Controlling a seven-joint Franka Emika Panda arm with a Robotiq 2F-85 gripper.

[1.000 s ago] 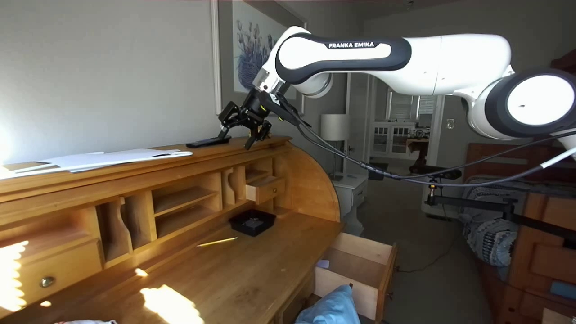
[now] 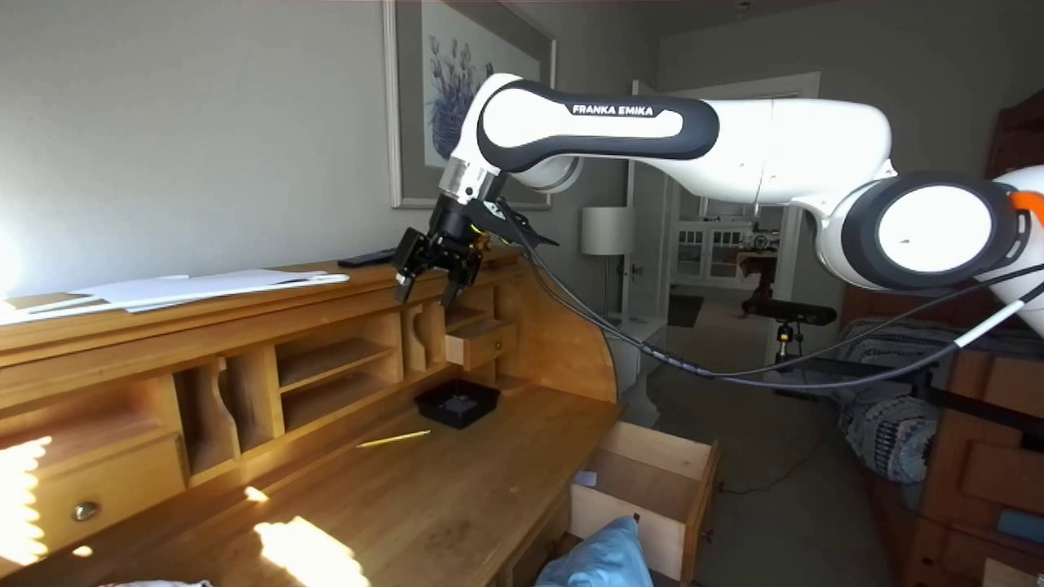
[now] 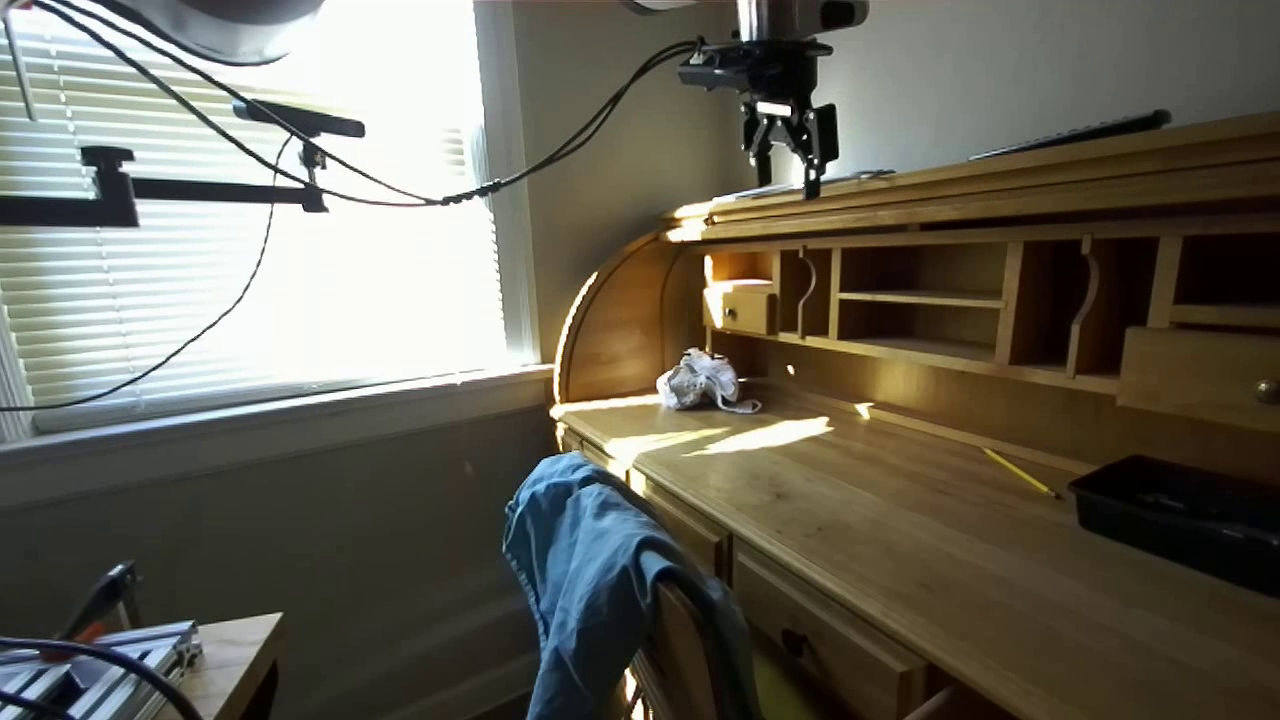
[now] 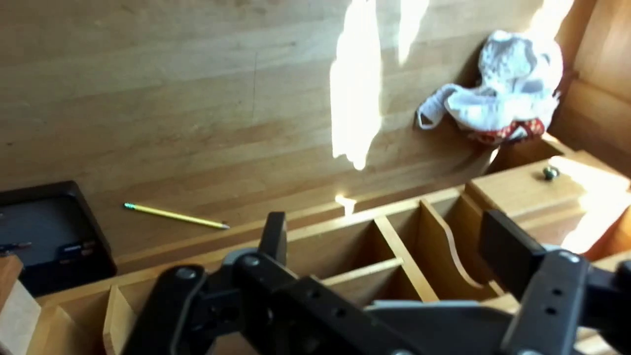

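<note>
My gripper (image 2: 427, 293) is open above the front of the desk's cubbyholes, its fingers spread and nothing between them. In the wrist view, its fingertips (image 4: 273, 236) lie in front of the wooden compartments. A yellow pencil (image 4: 177, 217) rests on the desktop, well below the gripper. Beside the pencil stands a black tray (image 2: 457, 401) with a few small dark items inside. On the far side of the desktop lies a crumpled white cloth bundle (image 3: 699, 380) with a red patterned part.
A small drawer (image 2: 481, 343) in the cubbies is pulled partly out, and a large desk drawer (image 2: 641, 489) stands open. White papers (image 2: 210, 289) and a dark flat object (image 2: 368, 258) lie on the desk's top ledge. A blue garment (image 3: 588, 576) drapes over the chair. Much of the desktop is clear.
The arm has come lower and shifted slightly left in exterior view 1, with the gripper turned to point more downward. The pencil, tray and drawers have stayed in place.
</note>
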